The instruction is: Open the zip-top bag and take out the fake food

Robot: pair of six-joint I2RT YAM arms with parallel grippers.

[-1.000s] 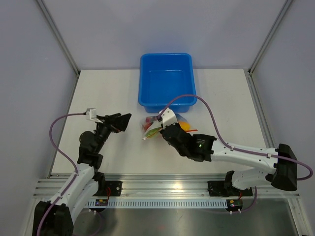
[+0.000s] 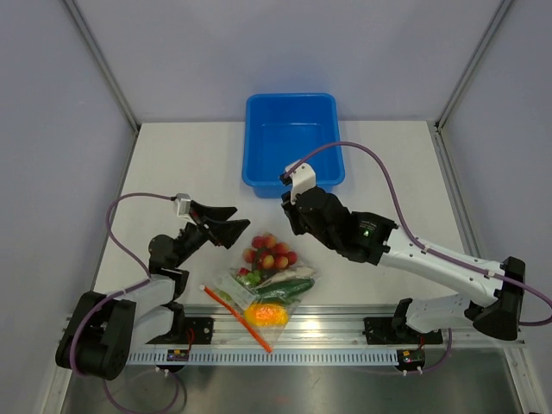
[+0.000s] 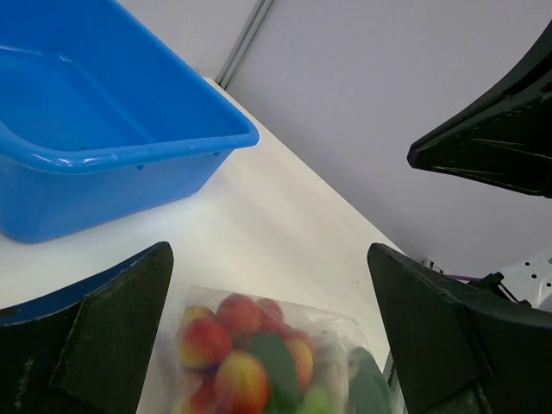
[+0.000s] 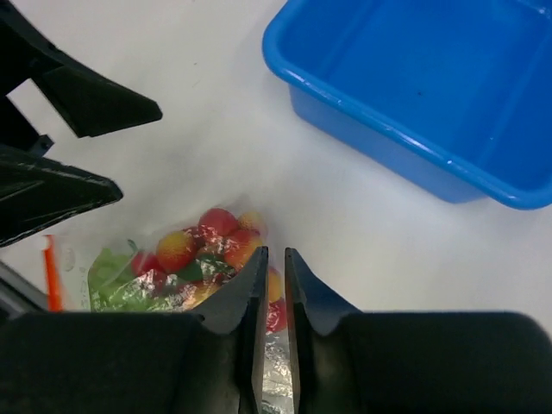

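The clear zip bag (image 2: pixel 276 280) is at the table's front middle, its lower end over the front rail; I cannot tell whether it rests on the table. Inside are red and orange round fruits (image 3: pixel 237 379), green pieces (image 2: pixel 285 289) and a yellow-orange piece (image 2: pixel 266 315). An orange strip (image 2: pixel 237 319) runs along its lower left edge. My left gripper (image 2: pixel 231 222) stands open with nothing between its fingers, up and left of the bag in the top view. My right gripper is nearly shut, with a narrow empty gap between its fingertips, apart from the bag.
A blue bin (image 2: pixel 291 134), empty, stands at the back middle, just behind my right gripper. The white table (image 2: pixel 388 172) is clear on both sides. A metal rail (image 2: pixel 297 332) runs along the front.
The bag was at my right gripper, turning about; now it is apart from it and nearer the front edge, orange strip lower left. My left gripper has moved slightly right and spread wider.
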